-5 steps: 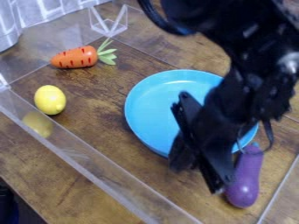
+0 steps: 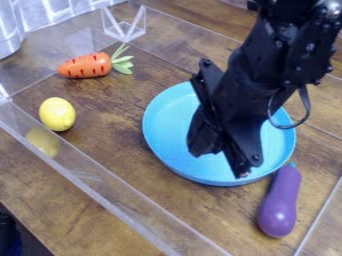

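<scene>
My black gripper (image 2: 225, 150) hangs low over a round blue plate (image 2: 171, 115), its fingers pointing down. It looks shut, with nothing visible between the fingertips, though the arm hides much of the plate's middle. A purple eggplant (image 2: 279, 205) lies on the wood at the right, just beside the plate. A toy carrot (image 2: 86, 66) lies at the upper left and a yellow egg-shaped toy (image 2: 58, 113) at the left.
A clear plastic wall (image 2: 100, 200) runs diagonally along the lower left. A grey-and-white patterned cloth hangs in the top-left corner. The wooden table (image 2: 160, 215) is bare in front of the plate.
Over the last second my gripper has risen and moved back from the front right, uncovering more of the eggplant and the plate's front edge. The toys have not moved.
</scene>
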